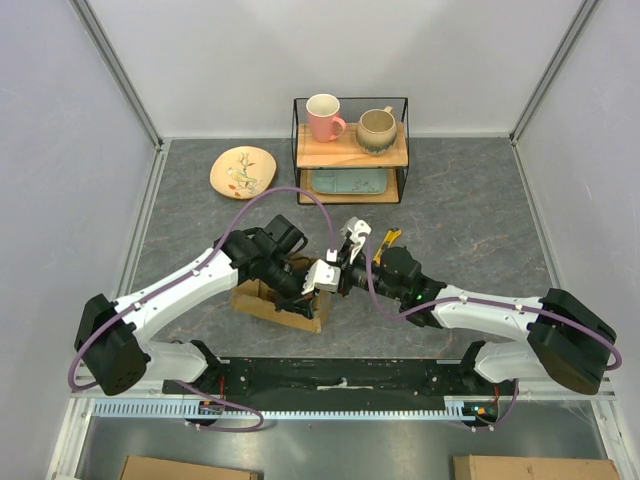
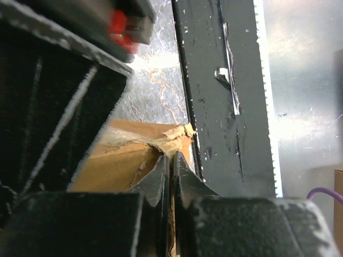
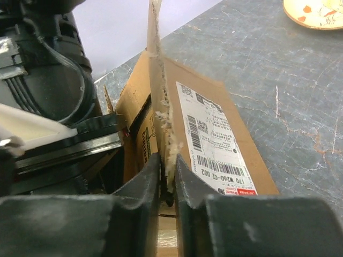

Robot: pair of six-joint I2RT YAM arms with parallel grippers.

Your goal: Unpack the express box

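The cardboard express box (image 1: 270,312) sits in the middle of the table, largely hidden under both arms. My left gripper is shut at the box's edge, where torn tape and cardboard show. My right gripper is at an upright cardboard flap (image 3: 159,96); whether its fingers are closed on the flap is unclear. Beside that flap a panel with a white shipping label (image 3: 206,139) slopes down. The left arm partly blocks the right wrist view.
A yellow tool (image 1: 392,236) lies behind the right arm. A plate (image 1: 243,171) and a shelf (image 1: 350,150) with mugs and a green tray stand at the back. The table (image 1: 470,200) is clear at the right.
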